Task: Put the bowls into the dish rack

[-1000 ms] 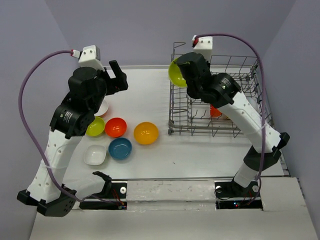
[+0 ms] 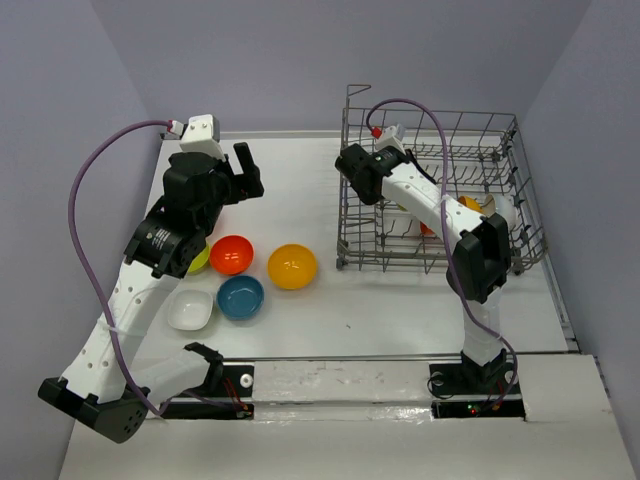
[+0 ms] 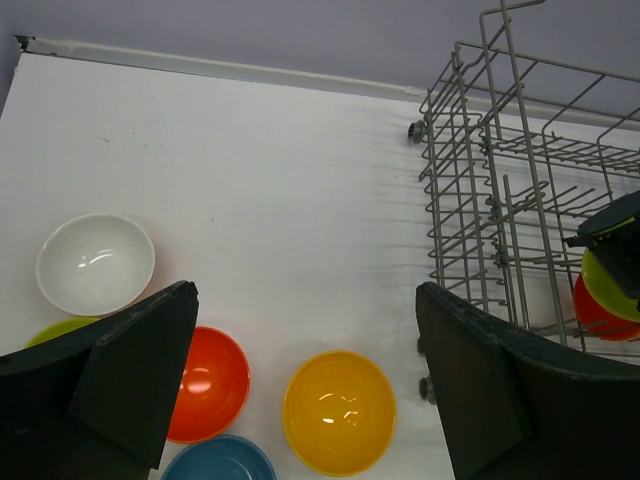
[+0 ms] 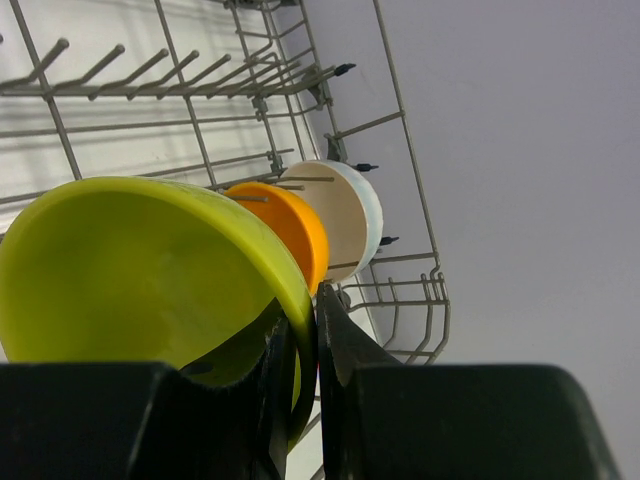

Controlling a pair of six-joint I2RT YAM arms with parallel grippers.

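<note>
In the right wrist view my right gripper is shut on the rim of a yellow-green bowl (image 4: 130, 260), held on its side down in the dish rack (image 4: 150, 90), beside an orange bowl (image 4: 290, 230) and a white bowl (image 4: 345, 210) standing in it. My left gripper is open above the loose bowls on the counter: red (image 3: 215, 390), yellow (image 3: 338, 410), blue (image 3: 220, 460), white (image 3: 95, 260) and yellow-green (image 3: 55, 332). A second white dish (image 2: 190, 310) lies at front left.
The rack fills the right of the counter (image 2: 350, 320). Bare counter lies left of the rack toward the back and along the front. Grey walls stand at the back and both sides.
The left arm has shifted slightly right.
</note>
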